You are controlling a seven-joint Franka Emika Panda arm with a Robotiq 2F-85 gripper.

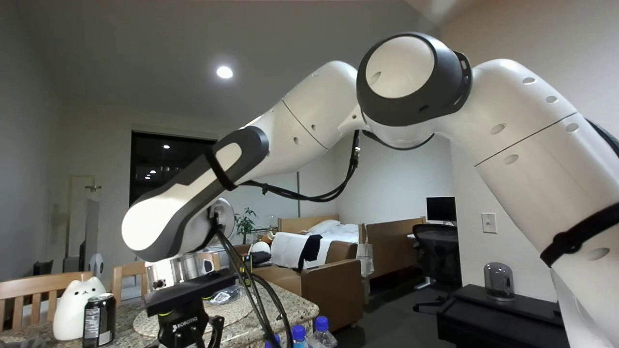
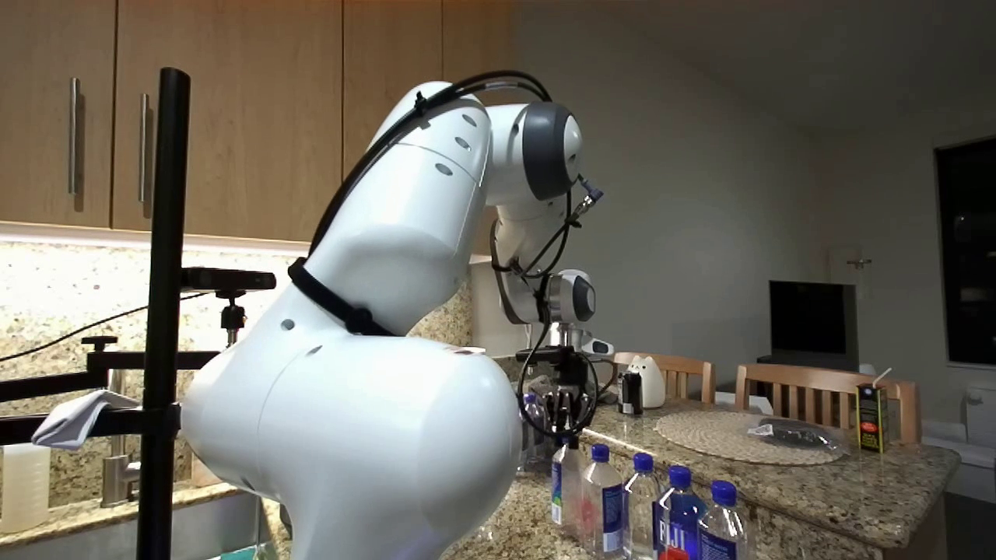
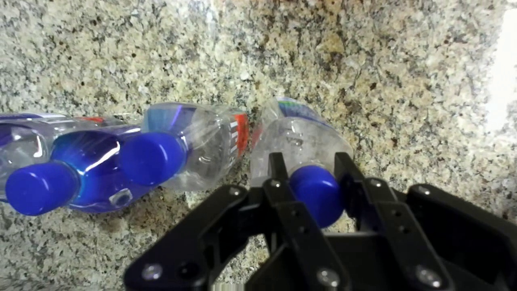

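In the wrist view, a clear bottle's blue cap sits between the black fingers of my gripper, which is shut on it. The clear body of that bottle shows beyond the cap, over the granite. Several more blue-capped bottles stand to its left, the nearest with its cap at a small gap from my fingers. In exterior view 2 the gripper is above the far end of a row of bottles, at the held bottle. Exterior view 1 cuts off the fingertips at its lower edge.
Other bottles in the row stand close together beside the raised counter. On that counter are a black can, a white cat figure, a woven mat and a drink carton. Bare granite lies right of the held bottle.
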